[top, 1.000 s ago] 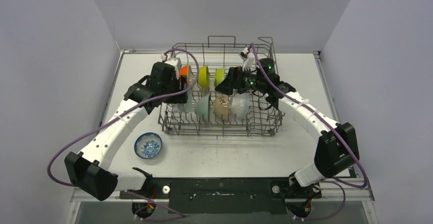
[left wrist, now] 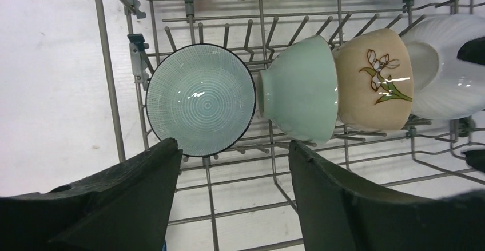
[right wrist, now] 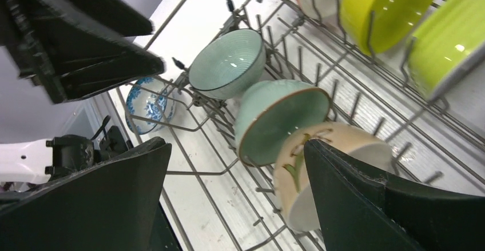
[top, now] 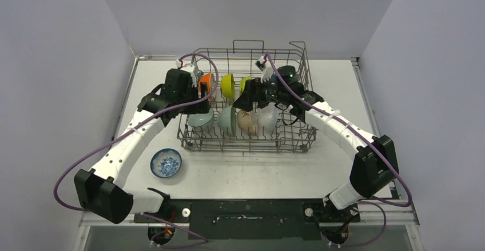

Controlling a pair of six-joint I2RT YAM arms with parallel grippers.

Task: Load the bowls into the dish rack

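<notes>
A pale green patterned bowl (left wrist: 200,96) lies tipped back at the rack's left end, its open side up toward the left wrist camera. My left gripper is open above the rack near its front rim, with nothing between the fingers. Beside it a plain pale green bowl (left wrist: 303,88), a cream flower bowl (left wrist: 374,79) and a white bowl (left wrist: 446,68) stand on edge in a row. The right gripper hangs open and empty over that row. On the white surface outside the dish rack (top: 223,147) sits a blue-and-white bowl (top: 166,163).
In the back row stand an orange bowl (top: 207,82), a yellow bowl (top: 227,86) and a lime bowl (right wrist: 449,48). A dark bowl (top: 286,71) is at back right. Bare white surface (top: 257,176) lies in front of the rack.
The patterned bowl stood more on edge a second ago; now it faces up. My left gripper has shifted left. The right gripper moved slightly left.
</notes>
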